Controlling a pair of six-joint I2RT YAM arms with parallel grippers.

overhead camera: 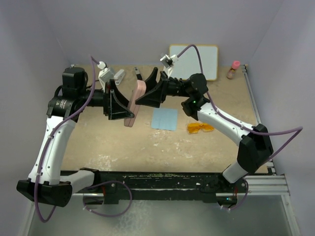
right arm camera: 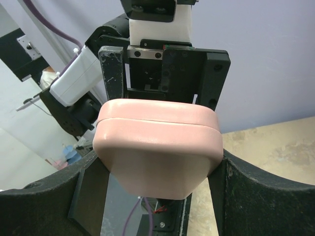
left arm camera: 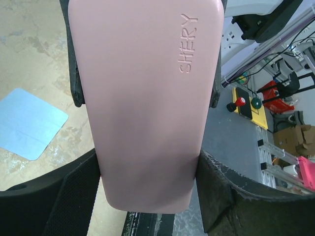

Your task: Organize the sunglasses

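A pink glasses case (overhead camera: 137, 101) with raised lettering is held in the air, tilted, between my two grippers. My left gripper has its fingers against both sides at the case's lower end, shut on it. From the other end, my right gripper is shut on the case, one finger along each side. The case looks closed in the right wrist view, with a seam along its edge. Orange-tinted glasses lie to the right of the blue cloth; the inside of the case is hidden.
Below on the table lie the light blue cloth (overhead camera: 164, 119) and the orange-tinted glasses (overhead camera: 199, 128). At the back are a white object (overhead camera: 119, 76), a dark slim object (overhead camera: 138, 73), a whiteboard (overhead camera: 194, 59) and a pink-capped bottle (overhead camera: 233, 69). The table's front is clear.
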